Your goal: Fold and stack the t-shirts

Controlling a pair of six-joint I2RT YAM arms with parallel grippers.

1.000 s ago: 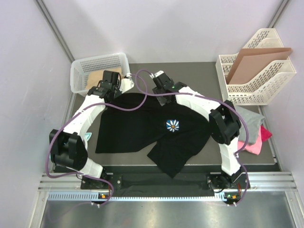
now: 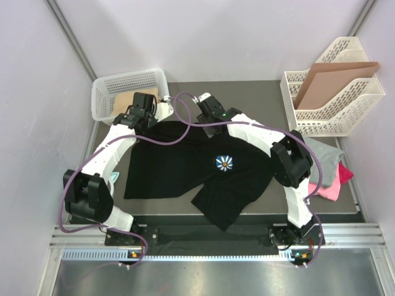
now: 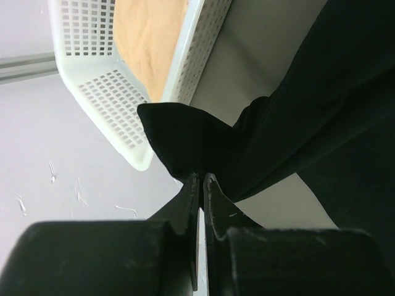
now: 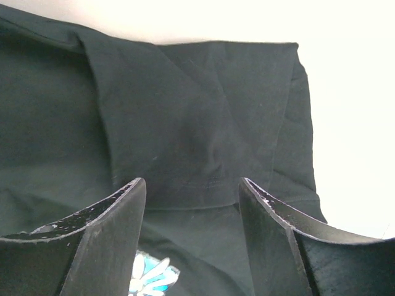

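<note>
A black T-shirt (image 2: 166, 166) with a blue-and-white daisy print (image 2: 224, 162) lies spread across the table, one part reaching past the front edge. My left gripper is shut on the shirt near its upper left, with a corner of cloth bunched above the fingertips in the left wrist view. My right gripper is open over the upper middle of the shirt, above a folded-over flap (image 4: 197, 123); part of the daisy shows below it in the right wrist view.
A white basket (image 2: 100, 95) with a tan cloth sits back left. A white organiser (image 2: 345, 117) with brown boards stands back right. Grey (image 2: 324, 157) and pink cloths (image 2: 330, 191) lie at the right edge. Bare table (image 2: 247, 92) shows behind the shirt.
Both arms are almost still; the right gripper shifts very slightly around the same spot. The shirt looks unchanged.
</note>
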